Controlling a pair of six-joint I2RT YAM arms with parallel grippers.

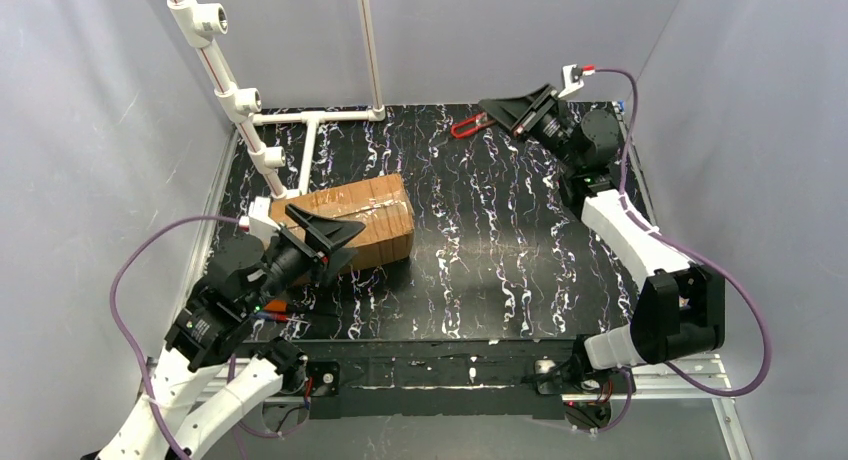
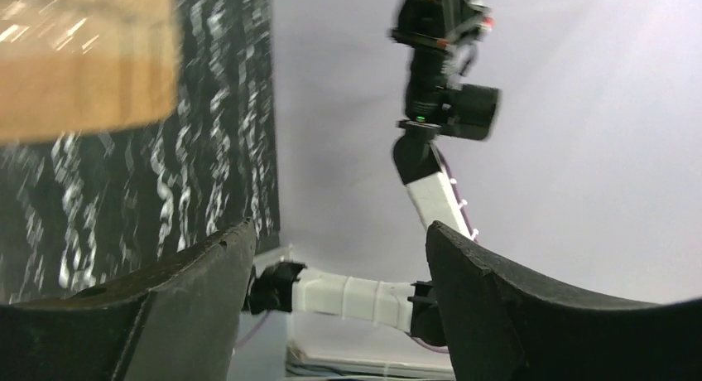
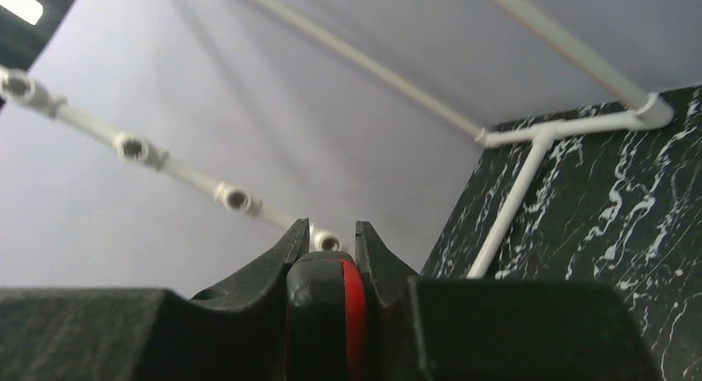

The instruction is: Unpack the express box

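Observation:
A taped cardboard box [image 1: 380, 225] lies on the left of the dark marbled table, also at upper left in the left wrist view [image 2: 83, 91]. My left gripper [image 1: 350, 242] is over the box's front part, its fingers apart and empty. My right gripper [image 1: 486, 113] is raised at the back right, shut on a red-handled tool [image 1: 462, 128]; in the right wrist view its red and black part [image 3: 352, 315] sits between the fingers.
A white pipe frame [image 1: 310, 150] stands along the left and back behind the box. Orange and blue handled tools [image 1: 276, 310] lie at the front left. The middle and right of the table are clear.

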